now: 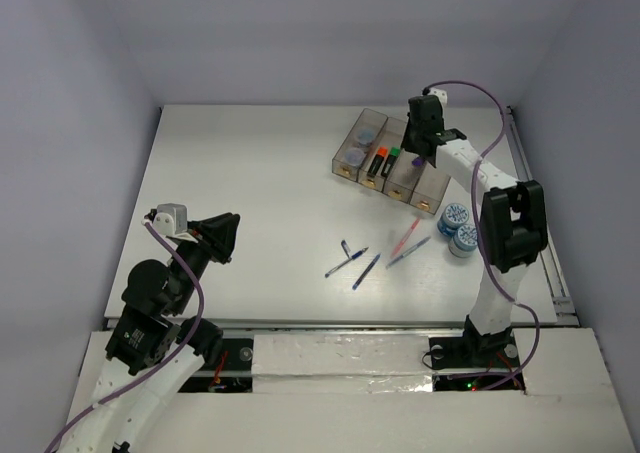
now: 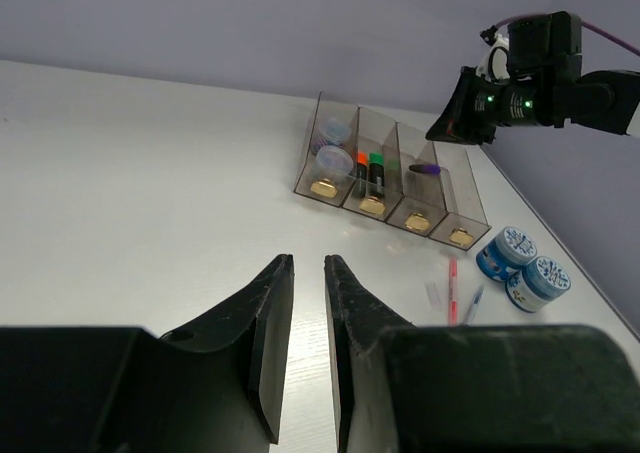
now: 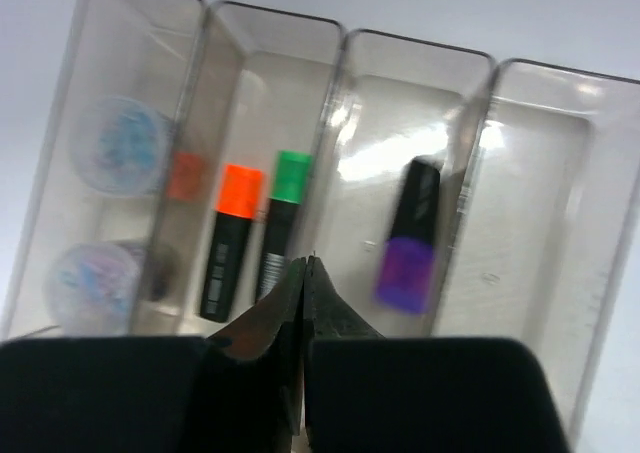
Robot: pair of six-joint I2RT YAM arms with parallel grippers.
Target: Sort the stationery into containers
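Note:
A clear four-compartment organizer (image 1: 346, 170) holds two round containers in the left compartment, orange (image 3: 230, 243) and green (image 3: 281, 213) markers in the second, and a purple marker (image 3: 408, 263) in the third. My right gripper is shut above it, nothing visible between its fingers. My left gripper, at the lower left of the top view, is part open and empty. Pens (image 1: 366, 271) in blue and a pink one (image 1: 406, 234) lie on the table before the organizer.
Two blue-and-white jars (image 1: 454, 215) stand right of the pens, beside the right arm. The left of the table (image 1: 230, 173) is clear. Walls bound the back and sides.

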